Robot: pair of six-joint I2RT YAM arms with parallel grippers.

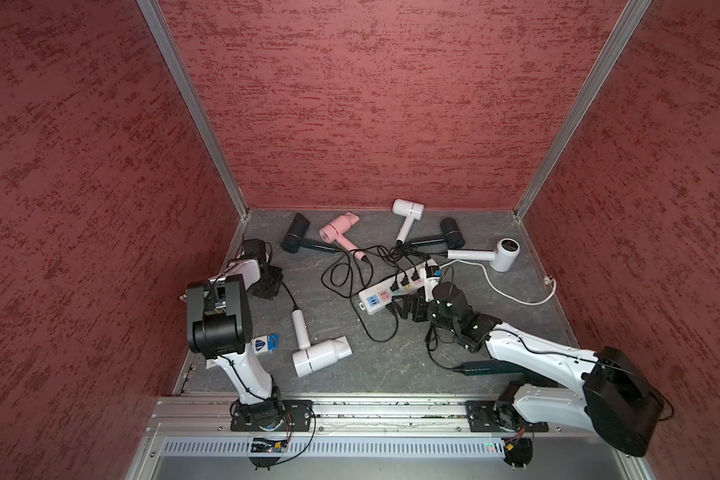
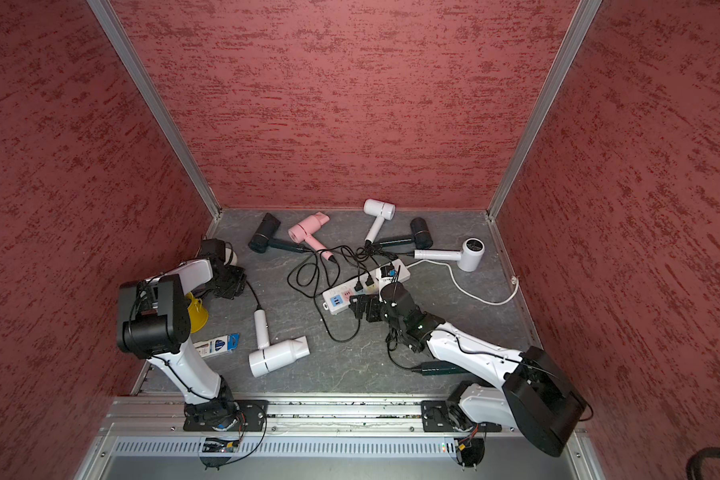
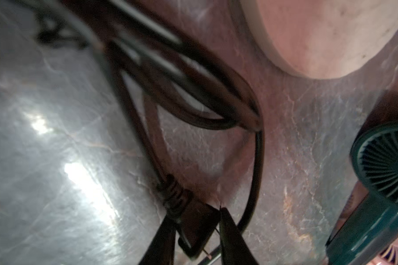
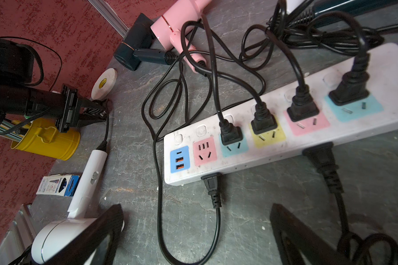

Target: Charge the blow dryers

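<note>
My left gripper is part open at the left side of the table, its fingertips on either side of a black two-pin plug [image 3: 194, 223] with coiled cord. Whether it grips the plug is unclear. The cord leads to a white blow dryer [image 1: 320, 356] at the front. My right gripper stands open just in front of the white power strip [image 4: 371, 119], nothing between its fingers. Several black plugs sit in or beside the strip. Pink [image 1: 340, 228], dark [image 1: 294, 233] and white [image 1: 408, 210] dryers lie along the back, with tangled cords.
A yellow cup [image 2: 197, 316] with tools, a small box [image 2: 216, 345] and a white disc [image 4: 104, 84] are at the left. A dark green dryer [image 1: 488, 367] lies under my right arm. Table with loops of black cord on it lies between the left gripper and the strip.
</note>
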